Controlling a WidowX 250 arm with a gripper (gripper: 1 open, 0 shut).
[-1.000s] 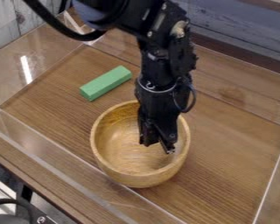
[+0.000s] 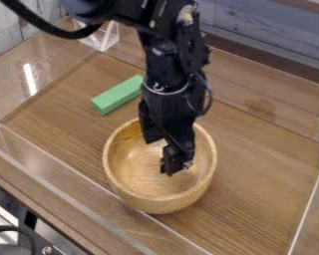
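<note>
My black gripper (image 2: 167,139) hangs over a tan wooden bowl (image 2: 156,191), its fingers reaching down into the bowl's upper half. It stands open, and I see nothing held in it. The back part of the bowl's inside is partly hidden behind the gripper.
A green block (image 2: 117,94) lies on the wooden table (image 2: 262,189) behind and left of the bowl. The table is clear to the right. A clear plastic object (image 2: 93,30) is at the back left, near the table's walls.
The gripper has shifted slightly left and up over the bowl, and its fingers have changed their angle. The bowl and green block look unmoved.
</note>
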